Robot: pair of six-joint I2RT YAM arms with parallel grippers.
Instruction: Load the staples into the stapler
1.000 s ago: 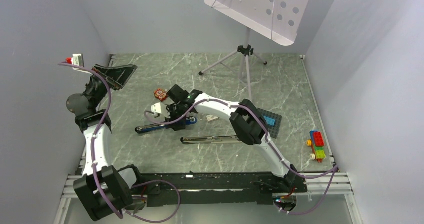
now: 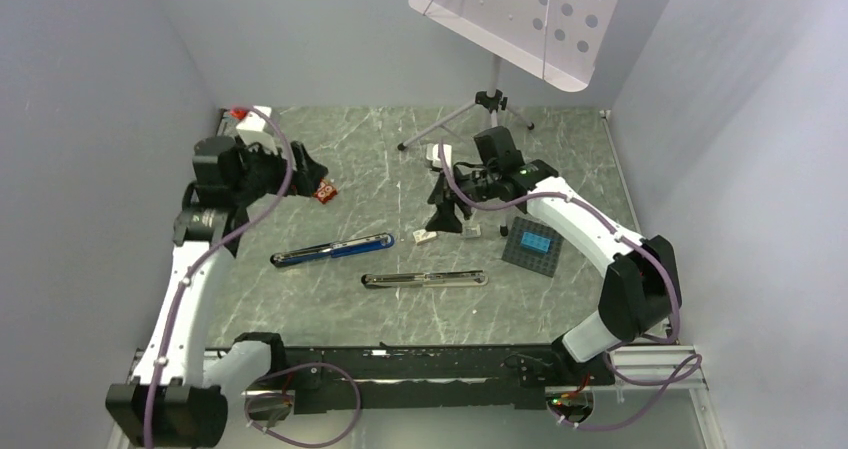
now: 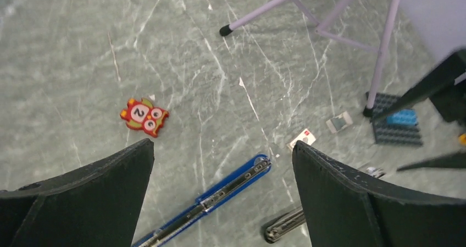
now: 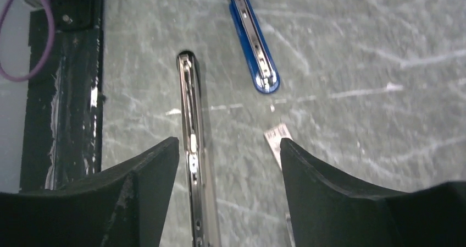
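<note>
A blue stapler (image 2: 331, 250) and a silver one (image 2: 424, 279) lie on the marble table, long and narrow. A small white staple pack (image 2: 425, 236) lies between their right ends, with a second small pack (image 2: 471, 231) beside it. My left gripper (image 2: 305, 174) hangs over the back left, open and empty, its fingers framing the left wrist view. My right gripper (image 2: 445, 209) is raised above the middle, fingers apart; in the right wrist view the white pack (image 4: 275, 136) and silver stapler show beyond them, with nothing held.
A red owl toy (image 3: 144, 117) lies at the left. A music stand (image 2: 510, 29) has its legs at the back. A dark studded plate with a blue block (image 2: 535, 243) is at the right. The front left is fairly clear.
My right arm has lifted from the blue stapler and swung right and back. My left arm has moved right, over the back-left of the table.
</note>
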